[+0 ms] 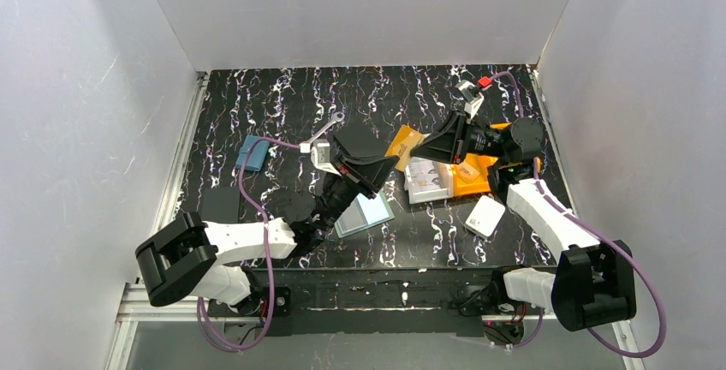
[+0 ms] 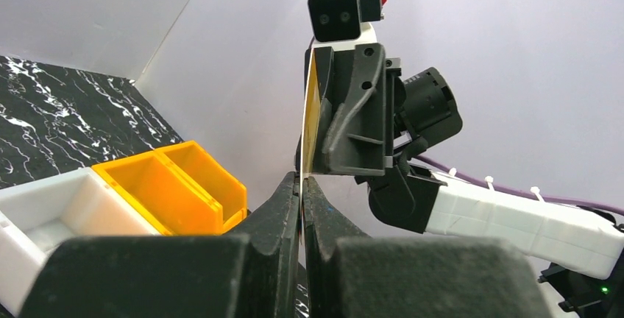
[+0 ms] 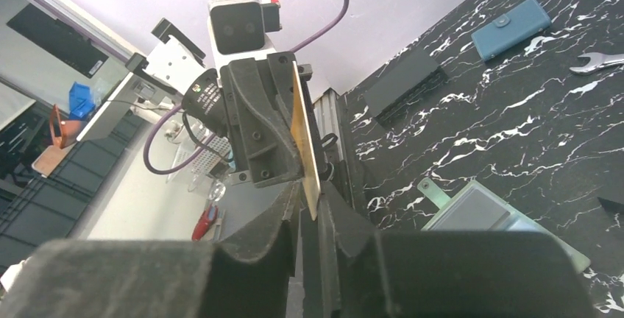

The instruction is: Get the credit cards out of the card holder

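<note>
A thin yellow card point(image 1: 402, 141) is held upright in the air between the two grippers, edge-on in both wrist views point(image 2: 310, 112) point(image 3: 305, 141). My left gripper point(image 1: 392, 161) is shut on it. My right gripper point(image 1: 415, 152) is at the card's other side; whether its fingertips still grip it I cannot tell. An open card holder point(image 1: 364, 214) with grey and light-blue contents lies below the left gripper, also in the right wrist view point(image 3: 478, 215).
Orange bins point(image 1: 471, 182) and a white bin point(image 1: 426, 186) stand under the right arm, a white box point(image 1: 484, 216) nearby. A blue wallet point(image 1: 252, 152), a wrench point(image 3: 592, 63) and dark blocks point(image 3: 401, 82) lie on the left and middle of the marble table.
</note>
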